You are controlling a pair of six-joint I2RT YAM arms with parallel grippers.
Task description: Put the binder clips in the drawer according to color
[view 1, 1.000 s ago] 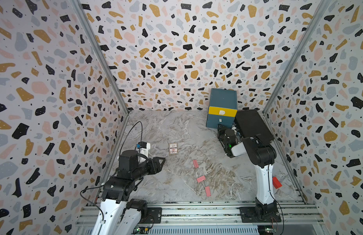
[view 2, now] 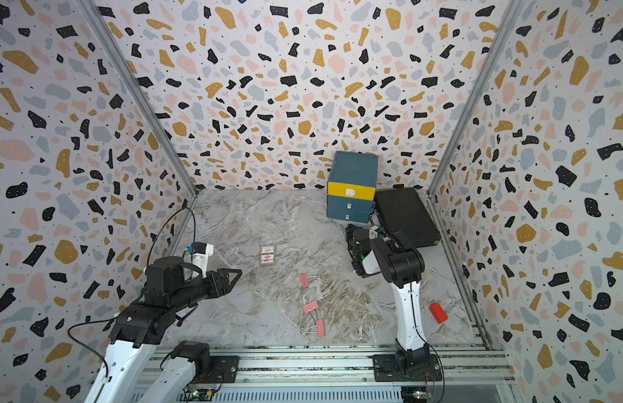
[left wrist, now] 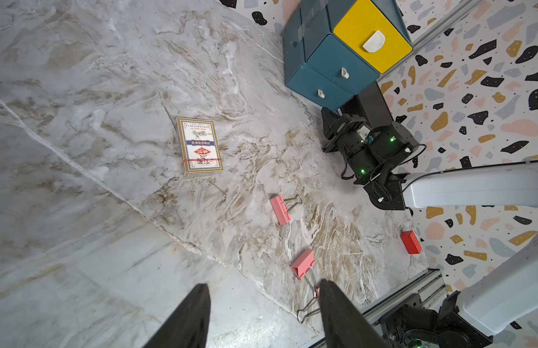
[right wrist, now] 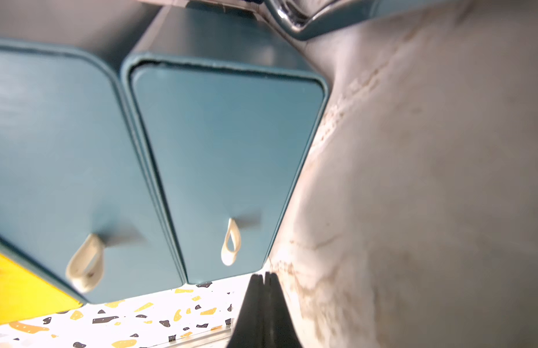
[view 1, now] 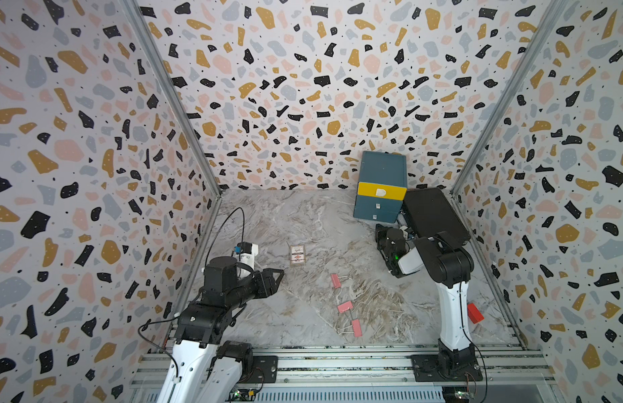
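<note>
The drawer unit (view 1: 383, 168) stands at the back right, with a yellow drawer (left wrist: 364, 43) above two blue ones. All its fronts look closed. In the right wrist view, my right gripper is shut with nothing between its fingers. The cream handle (right wrist: 230, 242) of the lowest blue drawer (right wrist: 222, 150) lies apart from the fingertips, outside them. Three pink binder clips lie on the table: an upper clip (view 1: 335, 280), a middle clip (view 1: 345, 307) and a lower clip (view 1: 356, 327). My left gripper is open and empty, at the table's left.
A card box (left wrist: 200, 145) lies mid-table. A black case (view 1: 435, 215) sits right of the drawers, close to the right arm. A red box (view 1: 474, 313) rests at the right edge. The table's back left is clear.
My right gripper has drawn back from the lowest blue drawer. Its fingers missed the drawer's cream handle and closed on nothing. The drawer front looks unmoved. The left arm is still.
</note>
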